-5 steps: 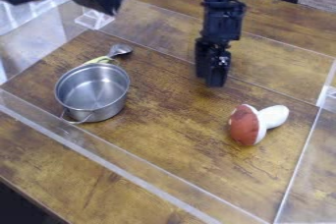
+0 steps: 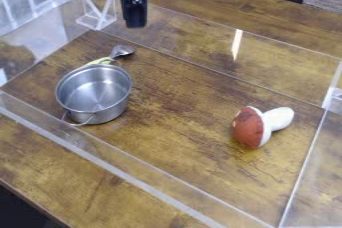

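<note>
My black gripper (image 2: pixel 135 8) is at the top left, raised above the back of the clear-walled workspace; whether anything is between its fingers is too small to tell. A steel pot (image 2: pixel 94 94) with a wire handle sits on the left. Behind it lies a metal spoon-like utensil (image 2: pixel 120 50) beside a yellowish item (image 2: pixel 96 64). A toy mushroom (image 2: pixel 251 125) with a red-brown cap and white stem lies on its side at the right.
Clear plastic walls (image 2: pixel 327 147) border the wooden table (image 2: pixel 174 172). The middle of the table between pot and mushroom is free.
My gripper has moved up and to the left from the centre-right, above the middle of the table, to the back left. The pot and mushroom have stayed put.
</note>
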